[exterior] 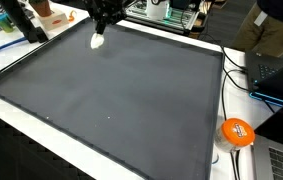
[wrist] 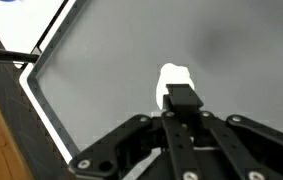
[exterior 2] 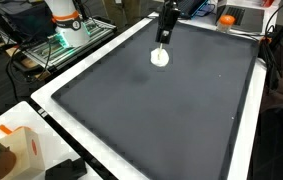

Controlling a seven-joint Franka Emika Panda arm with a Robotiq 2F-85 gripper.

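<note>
A small white object [exterior: 97, 41] hangs from my gripper [exterior: 98, 31] near the far edge of the grey tray in exterior view 1. In exterior view 2 the same white piece [exterior 2: 160, 58] shows as a rounded shape below the fingers. From the wrist, the white object [wrist: 173, 78] sticks out past the fingertips of my gripper, which is shut on it. Its held end is hidden by the fingers, and what it is cannot be told.
The grey tray [exterior: 111, 95] with a dark rim is otherwise bare. An orange-topped white container [exterior: 235, 133] stands beyond its near right corner, close to a laptop [exterior: 279, 160]. Cables and a dark keyboard-like device [exterior: 271, 82] lie on the right.
</note>
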